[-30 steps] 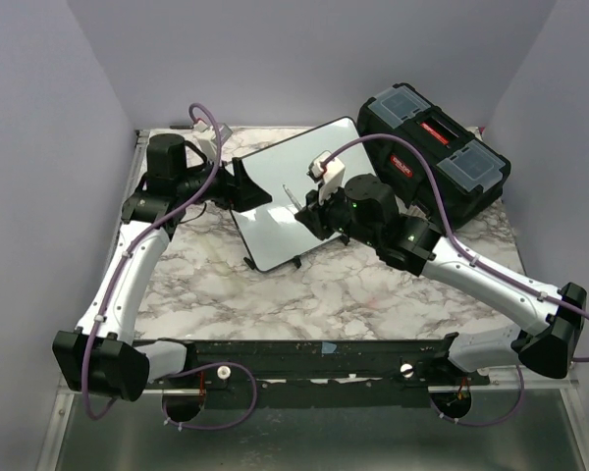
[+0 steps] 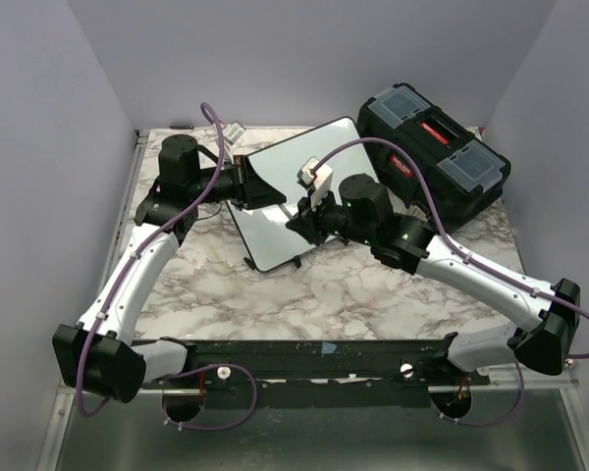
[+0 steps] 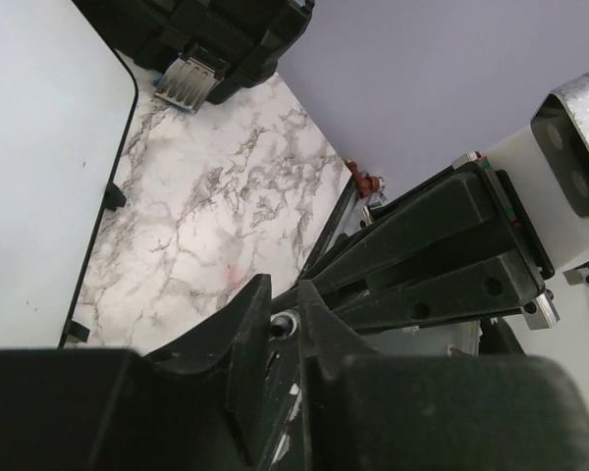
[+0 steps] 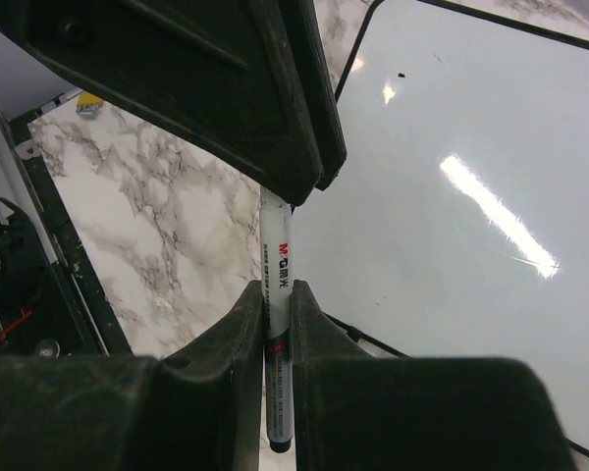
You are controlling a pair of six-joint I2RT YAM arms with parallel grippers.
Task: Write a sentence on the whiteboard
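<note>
A white marker point(image 4: 277, 255) with red lettering is held upright in my right gripper, which is shut on it. My left gripper point(image 2: 275, 196) has come to the marker's upper end; in the right wrist view its dark fingers surround that end, and in the left wrist view their tips point(image 3: 247, 373) are close together over it. Whether they grip it is unclear. The whiteboard point(image 2: 270, 240) stands tilted behind both grippers, with a few light reflections on its blank-looking surface.
A black toolbox point(image 2: 412, 137) lies at the back right beside the whiteboard. The marble table point(image 2: 255, 304) is clear in front of the board and at its left.
My left gripper has moved right to the marker's upper end. The right gripper with the marker has shifted only slightly.
</note>
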